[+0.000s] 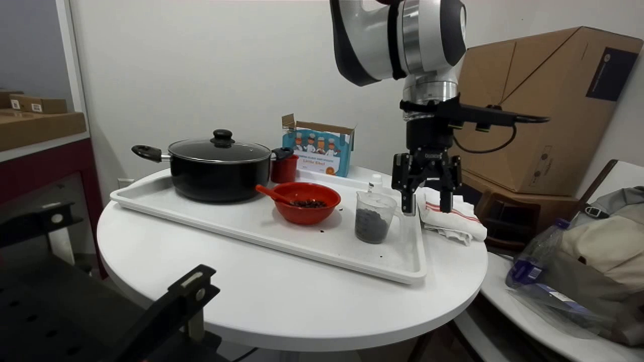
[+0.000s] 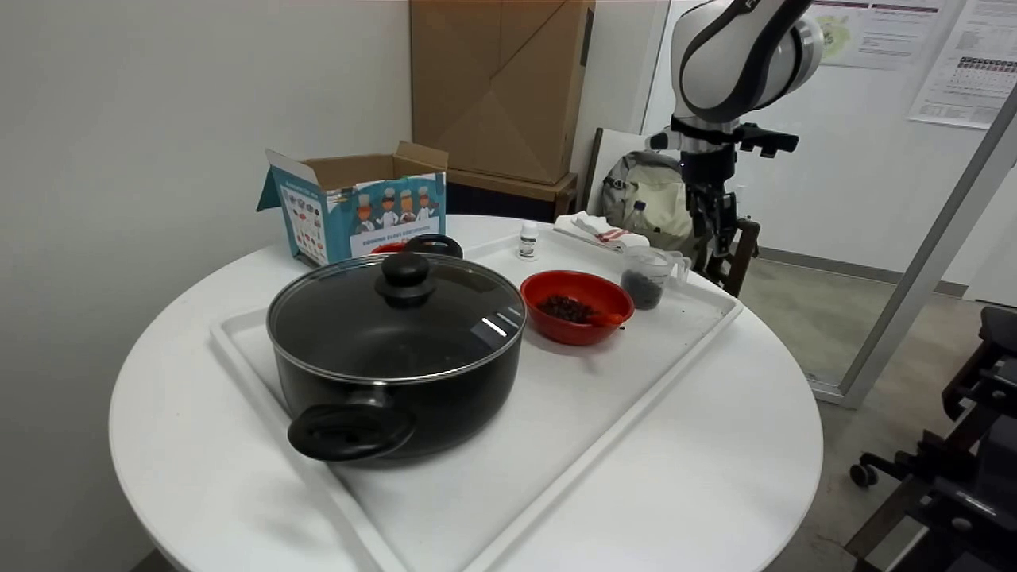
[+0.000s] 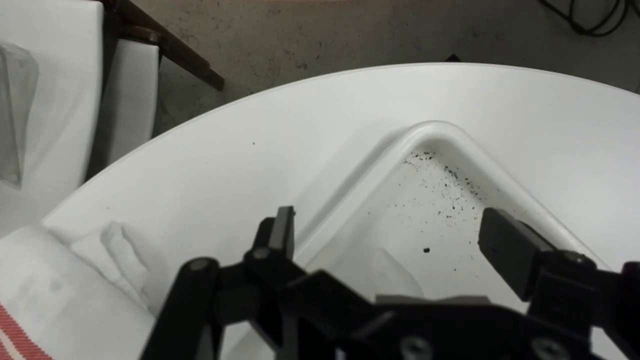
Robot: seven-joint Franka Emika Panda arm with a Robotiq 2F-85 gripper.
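On the right end of the white tray [image 1: 259, 238] stands a clear measuring cup [image 1: 372, 218], part filled with dark bits, its handle facing right. Open and empty, my gripper [image 1: 429, 208] hangs just right of that handle and above it. In the wrist view the gripper has its fingers wide apart over the tray's corner, and part of the clear cup [image 3: 384, 273] shows faintly between them. Left of the cup, a red bowl [image 1: 308, 203] holds dark bits and a red spoon [image 1: 272, 193].
A lidded black pot [image 2: 400, 353] takes up the tray's other end. Behind are a red cup [image 1: 285, 169], a small white bottle [image 2: 528, 240] and a blue box [image 1: 320, 150]. A folded striped towel [image 1: 450, 215] lies right of the tray. The table's front [image 1: 271, 295] is clear.
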